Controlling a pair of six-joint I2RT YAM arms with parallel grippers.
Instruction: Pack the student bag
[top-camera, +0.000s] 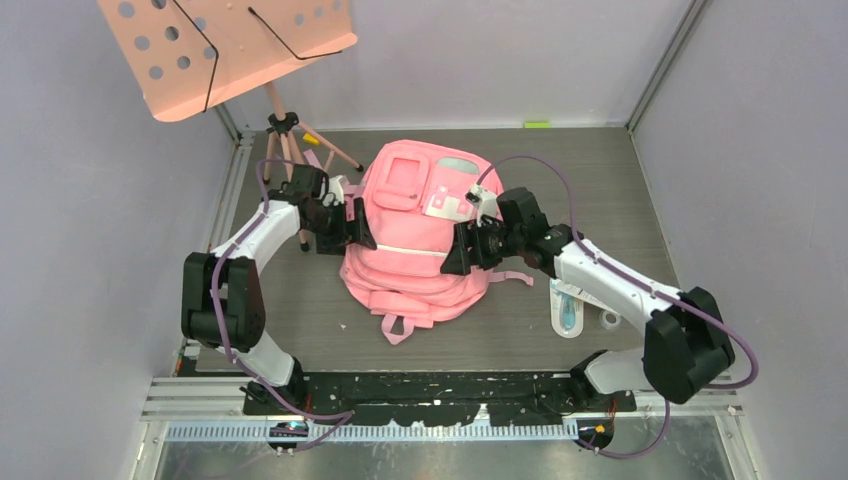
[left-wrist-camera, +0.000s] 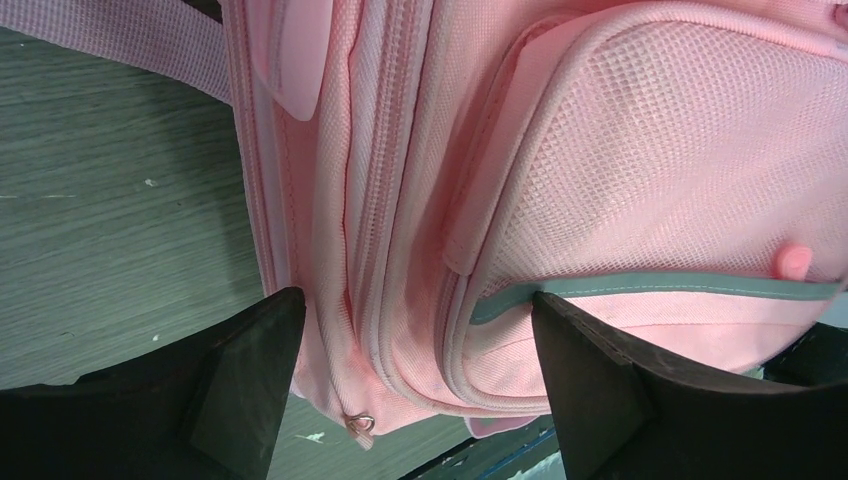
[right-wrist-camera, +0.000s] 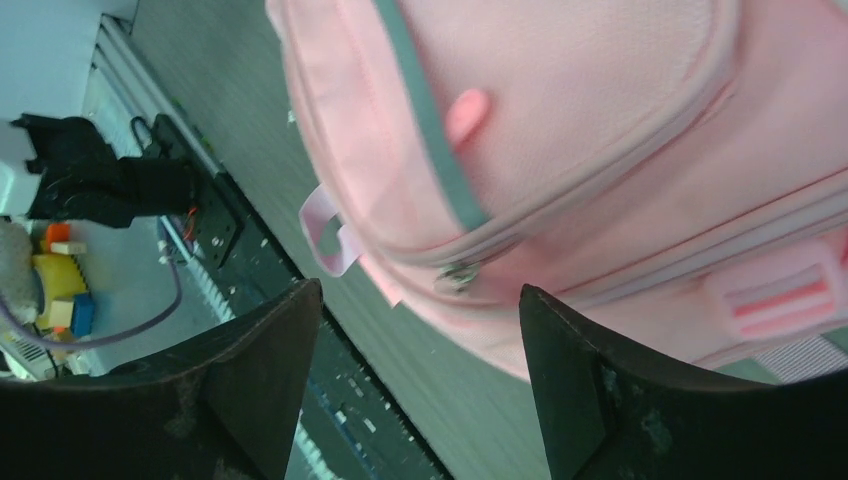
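Observation:
A pink backpack (top-camera: 410, 235) lies on the dark table with its loop handle towards the front. Over its left side is my left gripper (top-camera: 360, 225), its fingers apart. In the left wrist view the side seam and zipper (left-wrist-camera: 385, 180) run down between those fingers, with none of the fabric visibly pinched. My right gripper (top-camera: 460, 250) is open at the bag's right side. The right wrist view is blurred; a metal zipper pull (right-wrist-camera: 458, 278) shows on the bag's edge, ahead of the open fingers, and nothing sits between them.
At the right front lie packaged blue items (top-camera: 567, 312) and a small white roll (top-camera: 610, 320). A pink music stand (top-camera: 240, 50) rises at the back left, its tripod near my left arm. The table's right rear is clear.

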